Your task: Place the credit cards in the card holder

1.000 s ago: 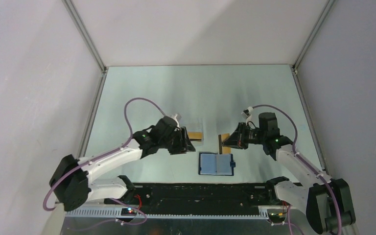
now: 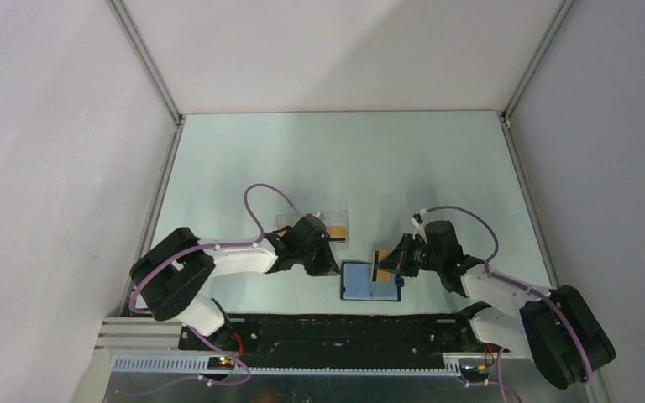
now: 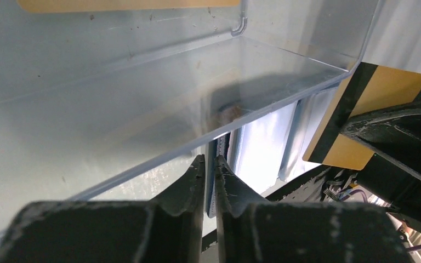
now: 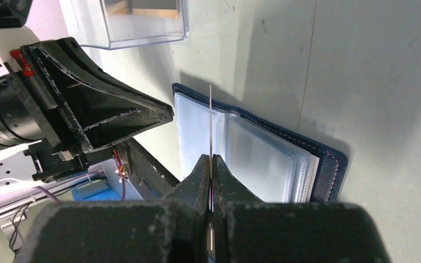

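Note:
The open card holder (image 2: pixel 357 281) lies on the table front centre, dark with clear sleeves (image 4: pixel 257 159). My right gripper is shut on a gold card, which is held upright above the holder, edge-on in the right wrist view. My left gripper hangs just left of the holder, beside the clear box; its fingertips are close together with a narrow gap and nothing visible held between them. The clear box (image 2: pixel 340 239) holds gold cards (image 3: pixel 126 4) and stands behind the holder.
Bare table (image 2: pixel 411 159) fills the back and sides. The dark front edge (image 2: pixel 336 336) runs just in front of the holder.
My left gripper has moved forward and right, toward the holder's left edge, and its fingers are closer. My right gripper has brought the card forward and down over the holder.

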